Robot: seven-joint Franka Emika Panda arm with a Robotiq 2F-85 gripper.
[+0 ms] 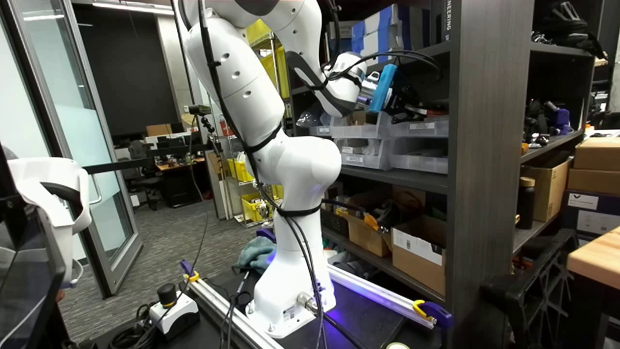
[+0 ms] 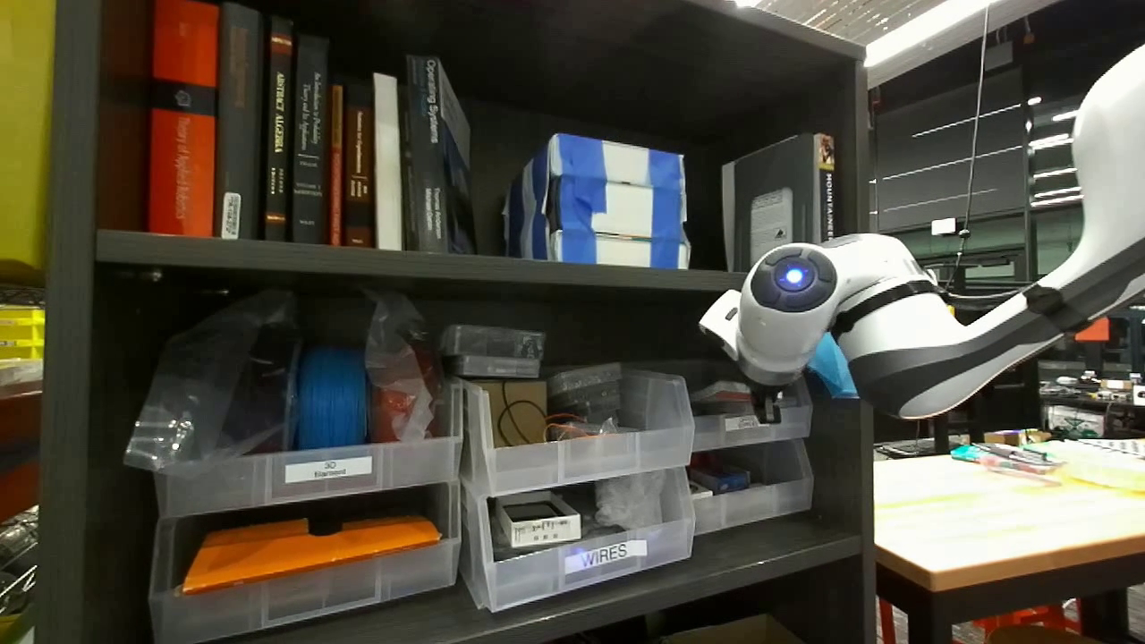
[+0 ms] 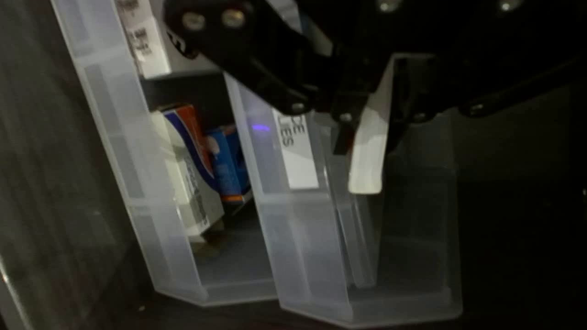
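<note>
My gripper is shut on a flat white piece (image 3: 367, 156), whose pale lower end sticks out past the dark fingers. A small red patch shows at its left side; the rest is hidden by the fingers. In the wrist view this piece hangs over the upper clear bin (image 3: 300, 242), which carries a white label (image 3: 297, 156). Exterior view 1 has the black gripper (image 1: 402, 105) above the right-hand upper bin (image 1: 427, 127), a pale and red thing (image 1: 427, 110) at its fingers. From exterior view 2, the fingers are mostly hidden behind the white wrist (image 2: 778, 333).
The lower bin (image 3: 159, 242) holds a white and orange box (image 3: 190, 165) and a blue box (image 3: 226, 162). Close above the hand runs a shelf board (image 2: 429, 262); the cabinet's side panel (image 2: 859, 472) stands at the right. Neighbouring bins (image 2: 580, 461) fill the left.
</note>
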